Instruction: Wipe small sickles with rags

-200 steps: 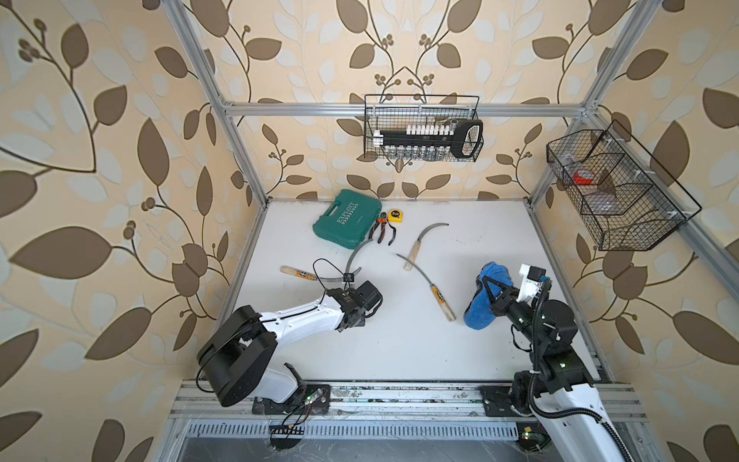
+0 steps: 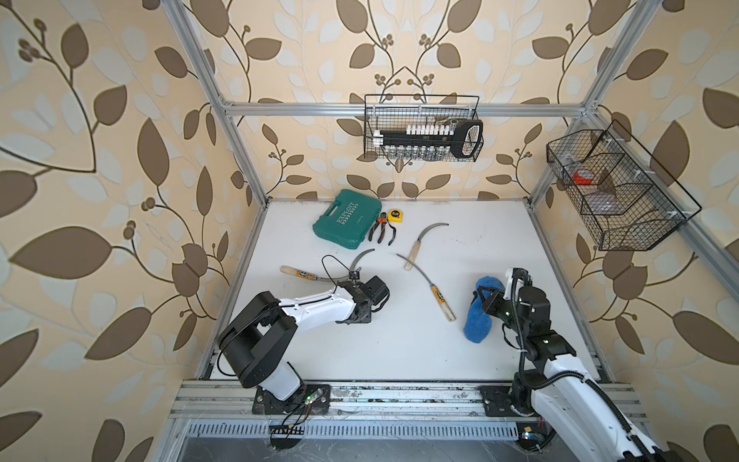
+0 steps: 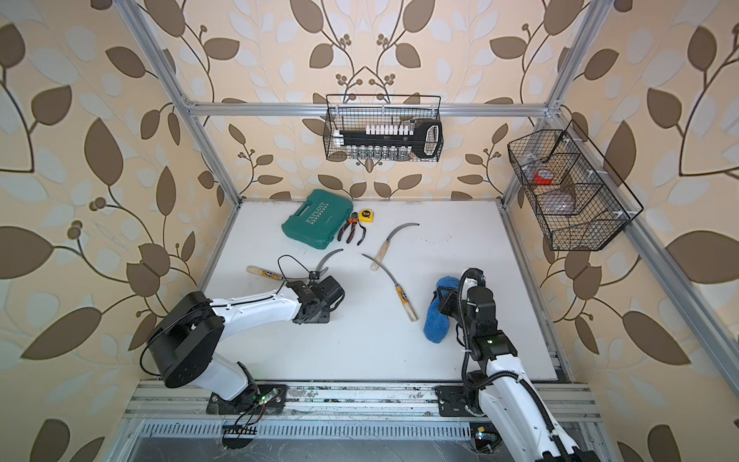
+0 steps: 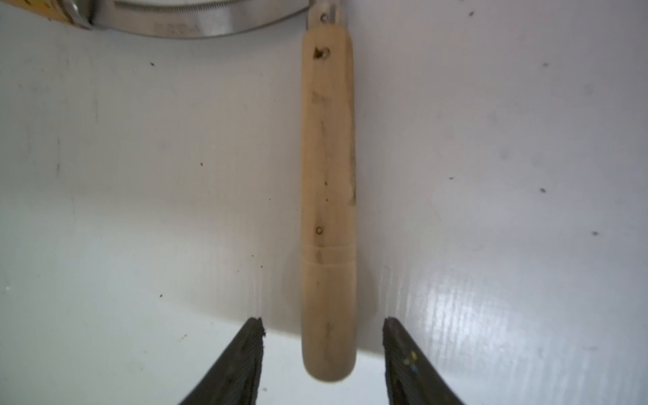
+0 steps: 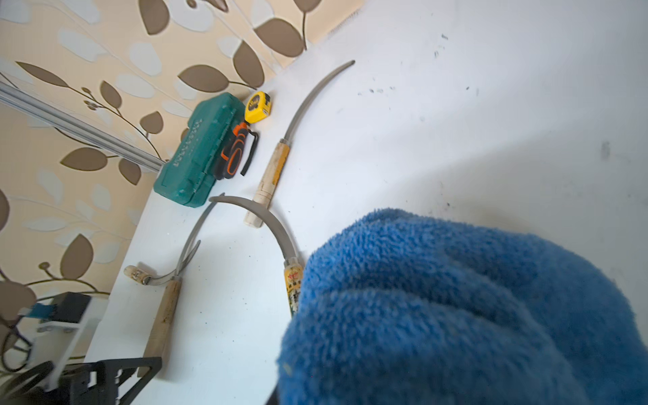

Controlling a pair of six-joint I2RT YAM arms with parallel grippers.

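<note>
In the left wrist view a sickle's wooden handle (image 4: 328, 168) points at me, its rounded end lying between the two spread fingers of my left gripper, with gaps on both sides. Held by my right gripper (image 2: 492, 296), a bunched blue rag (image 5: 445, 310) fills the lower part of the right wrist view and hides those fingertips. Another sickle (image 2: 298, 272) lies at the left, its blade near the first one's. Two more rest mid-table: one with a yellow-labelled handle (image 2: 442, 302), one farther back with a yellow label on the side of its handle (image 2: 412, 255).
Toward the back left sit a green case (image 2: 346, 219), pliers (image 2: 382, 227) and a yellow tape measure (image 2: 395, 215). Wire baskets (image 2: 423, 127) hang at the back and right, above the table. Bare table (image 2: 415, 350) shows at the front middle.
My left gripper has shifted slightly right and toward the back over the sickle handle. The right gripper and rag have come down together.
</note>
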